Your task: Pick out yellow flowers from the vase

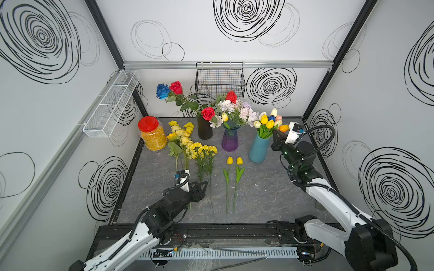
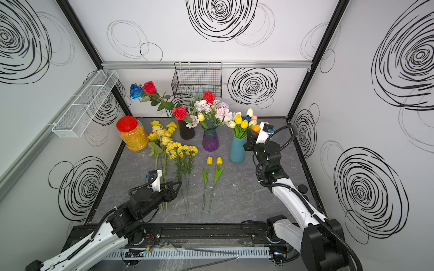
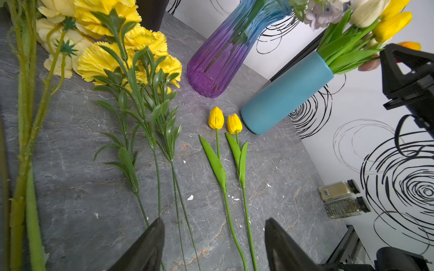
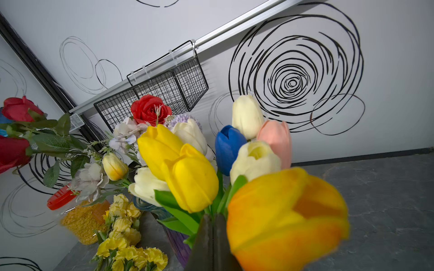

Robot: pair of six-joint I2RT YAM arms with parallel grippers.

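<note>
Two yellow tulips (image 4: 190, 177) stand among white, blue, pink and orange tulips in the teal vase (image 1: 258, 149). My right gripper is at this bunch with its fingers shut together, just below the yellow heads. A large orange-yellow tulip (image 4: 287, 221) sits close on the right of those fingers. Whether a thin stem is caught between them is hidden. Two more yellow tulips (image 3: 216, 118) lie on the table. Above the table's left front, my left gripper stands open, empty between its fingers.
Yellow carnations (image 1: 183, 137) lie at the left, near a red-lidded jar (image 1: 152, 134). A purple vase (image 1: 229, 140) of mixed flowers, one yellow tulip (image 4: 115, 167) among them, stands left of the teal vase. Beside it is a dark vase (image 1: 204, 128) with roses.
</note>
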